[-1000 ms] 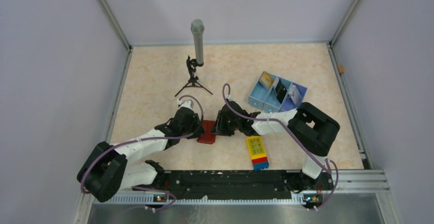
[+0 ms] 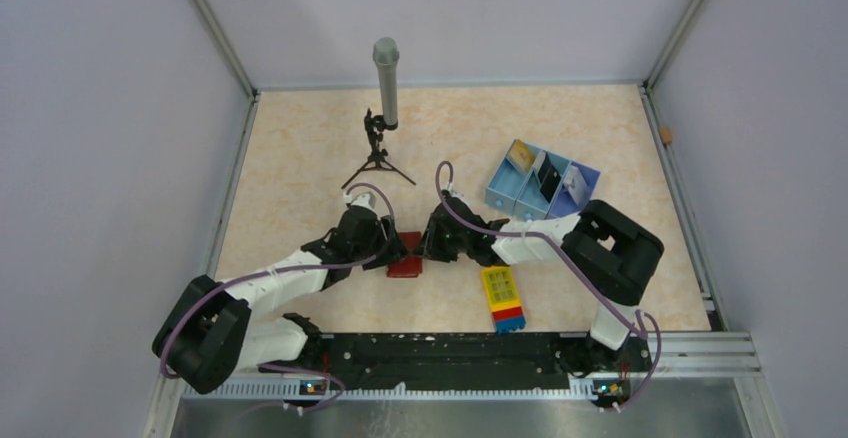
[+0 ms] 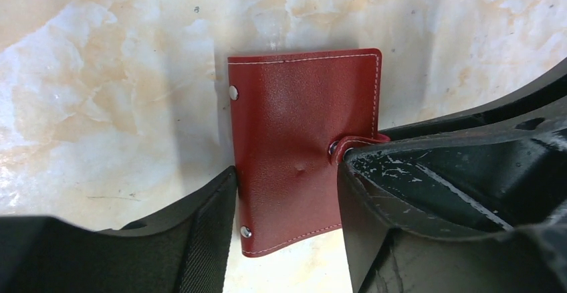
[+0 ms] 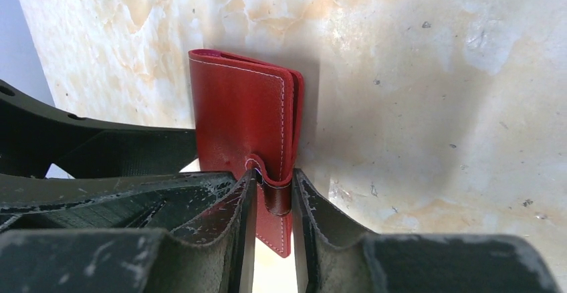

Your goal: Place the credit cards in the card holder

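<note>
The dark red leather card holder (image 3: 294, 132) stands closed, with white stitching, two studs on one edge and a strap (image 4: 275, 199) over the other. In the left wrist view my left gripper has one finger at its left edge, the other over its face. From the right, my right gripper has its fingers close on either side of the strap and edge; whether they press on it cannot be told. The cards (image 2: 549, 177) seem to be those standing in the blue compartment box (image 2: 504, 201) at the back right.
A small black tripod (image 2: 377, 148) stands behind the left gripper. Yellow, red and blue toy blocks (image 2: 500, 293) lie below the right arm. The table's far left back is clear.
My left gripper has shifted slightly right at the holder's left edge. The holder has turned a little and now sits straighter. The right gripper has moved slightly, staying at the holder's right side.
</note>
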